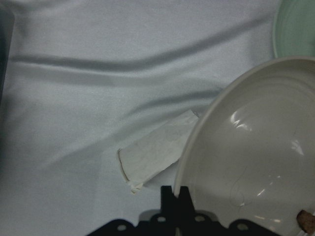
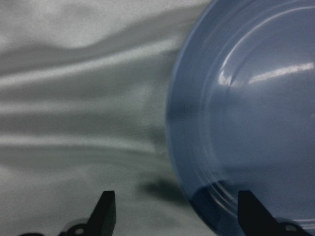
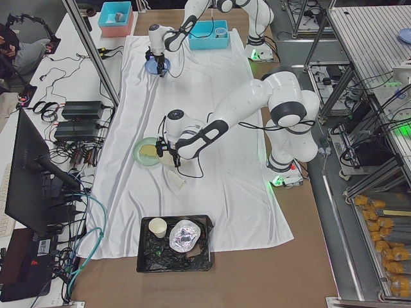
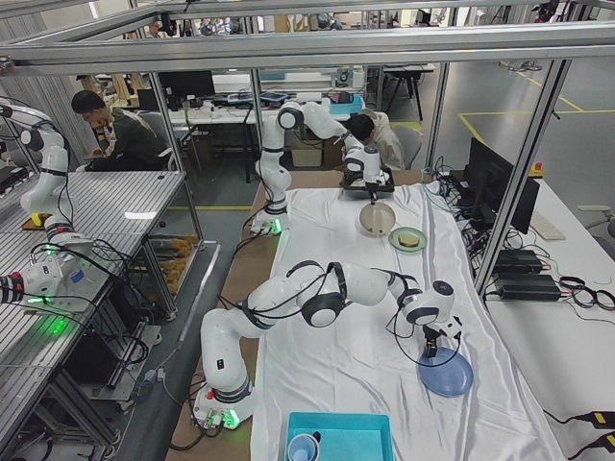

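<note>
My left gripper is shut on the rim of a beige plate, which holds a small brown piece. A crumpled white paper cup lies beside it. A green plate with a yellow item sits next to the beige one. At the other end of the cloth, my right gripper is open over the rim of a blue plate, one finger on each side of the rim in the right wrist view.
A black tray with a white cup and a foil-covered bowl stands at one end. A turquoise bin holding a mug is at the other. Much of the white cloth between is bare.
</note>
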